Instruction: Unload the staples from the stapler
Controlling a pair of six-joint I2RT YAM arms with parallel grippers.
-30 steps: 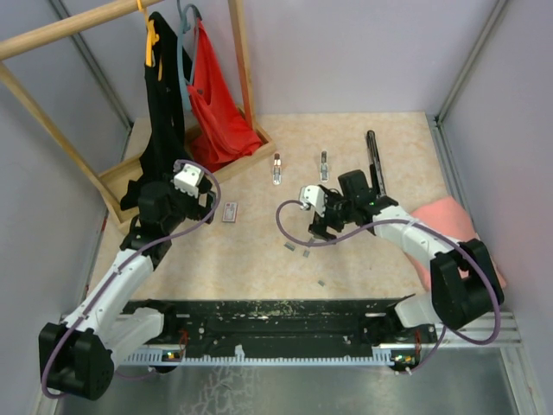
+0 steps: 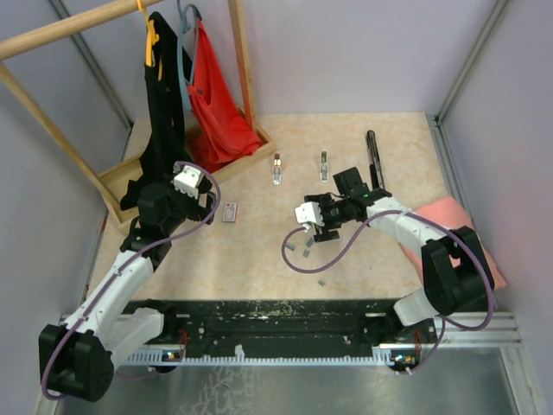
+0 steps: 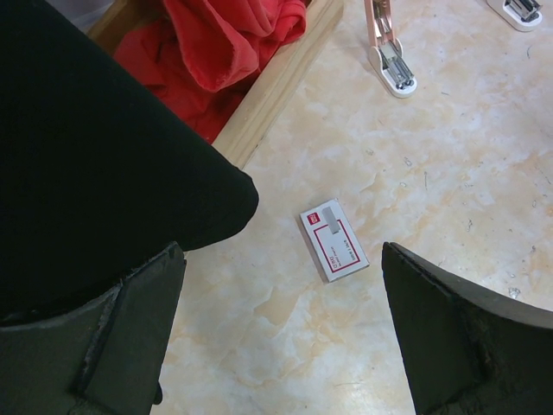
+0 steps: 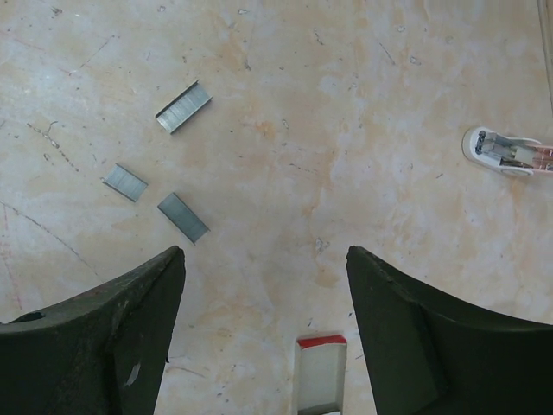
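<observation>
Two small open staplers lie toward the back: a pink-and-white one (image 2: 276, 169) and another (image 2: 324, 166); one shows at right in the right wrist view (image 4: 492, 147). Staple strips (image 4: 182, 216) (image 4: 183, 106) (image 4: 125, 181) lie loose on the table below my right gripper (image 2: 315, 225), which is open with nothing visible between its fingers. A staple box (image 2: 229, 212) (image 3: 334, 239) lies before my left gripper (image 2: 206, 207), also open and empty.
A wooden rack with hanging black and red garments (image 2: 212, 112) fills the back left. A black bar (image 2: 373, 156) and pink pad (image 2: 445, 216) lie right. The front middle holds only small strips.
My right gripper has shifted slightly toward the left and tilted, its purple cable moving with it. The left arm and objects on the table appear unmoved.
</observation>
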